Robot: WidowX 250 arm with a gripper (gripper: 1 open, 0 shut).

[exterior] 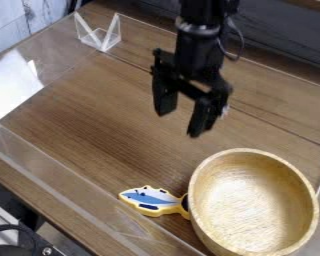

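Observation:
My black gripper (183, 110) hangs open over the middle of the wooden table (96, 120), its fingers pointing down with nothing between them. Below it, near the front, a yellow toy (151, 200) with a blue-and-white shape on it lies beside a large light wooden bowl (252, 175) at the lower right. The bowl looks empty.
Clear plastic walls run along the table's edges, with a clear bracket (99, 35) at the back left and a white piece (9, 85) at the left edge. The table's middle is free.

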